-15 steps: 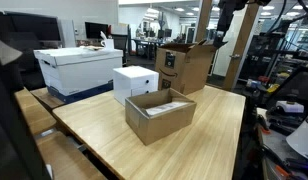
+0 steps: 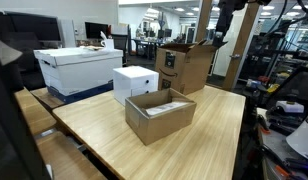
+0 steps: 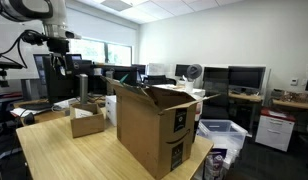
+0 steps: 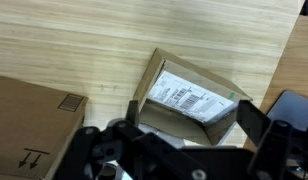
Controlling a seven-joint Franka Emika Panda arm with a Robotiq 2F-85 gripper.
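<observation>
My gripper (image 2: 218, 40) hangs high above the table at the upper right of the first exterior view. In the wrist view its fingers stand wide apart at the bottom, the left finger (image 4: 122, 134) clear of the right, holding nothing. Below it is a small open cardboard box (image 2: 144, 128), which stands upright on the wooden table. Inside lies a flat white package (image 4: 189, 97) with a printed label and barcode. The fingers hide part of the box's near side in the wrist view.
A large cardboard box (image 3: 159, 132) with raised flaps stands on the table. Also there are a white cube-shaped box (image 2: 135, 82) and a white storage box (image 2: 80, 70). Bare wooden tabletop (image 2: 199, 140) lies in front of the small box.
</observation>
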